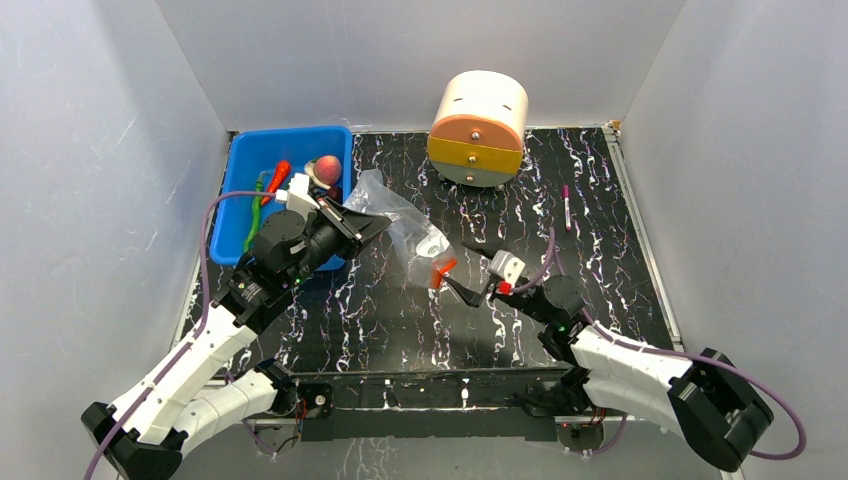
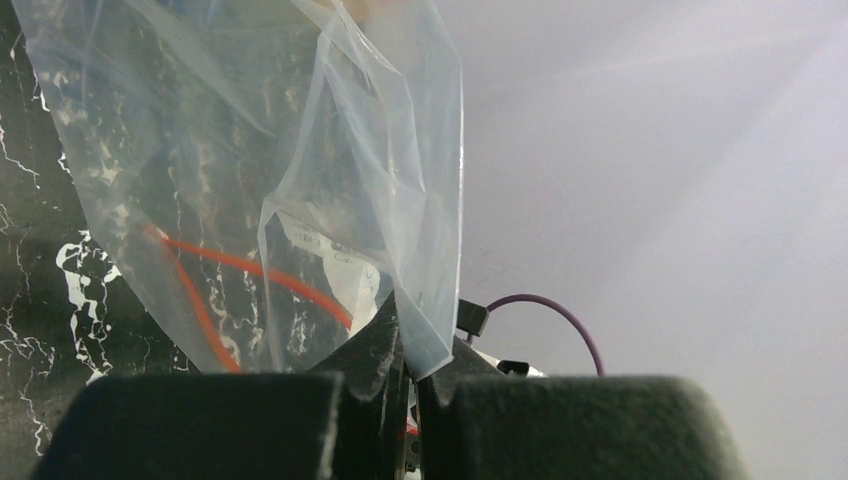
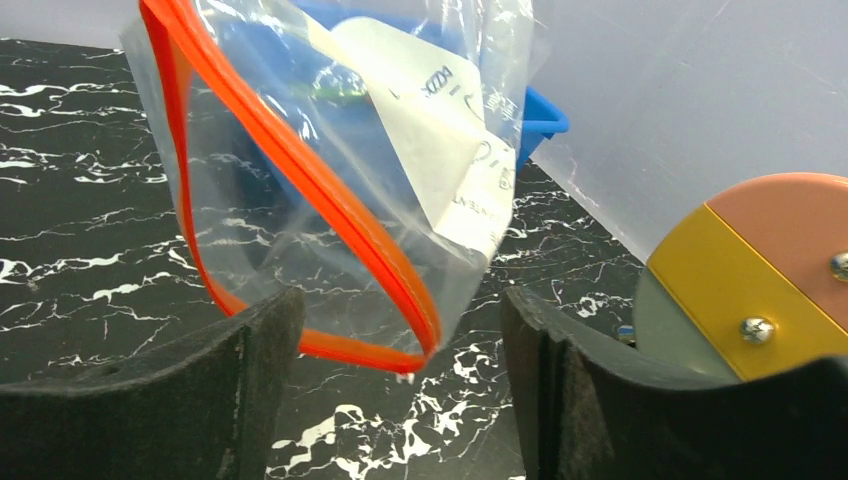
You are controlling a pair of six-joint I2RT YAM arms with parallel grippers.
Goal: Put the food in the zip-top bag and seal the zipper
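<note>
A clear plastic bag [image 1: 405, 230] with an orange zipper strip hangs in the air from my left gripper [image 1: 375, 222], which is shut on its upper end; in the left wrist view the film runs to the closed fingertips. My right gripper [image 1: 458, 265] stands apart-jawed at the bag's lower, zipper end, with the orange strip just ahead of and between its fingers in the right wrist view. The food, a red pepper [image 1: 279, 176], green pepper [image 1: 251, 220] and peach [image 1: 327, 170], lies in the blue bin [image 1: 290, 140], partly hidden by the left arm.
A rounded cream box [image 1: 480, 100] with orange and yellow front stands at the back middle. A pink marker [image 1: 566, 205] lies to its right. The black marbled table is clear around the middle front; grey walls border it.
</note>
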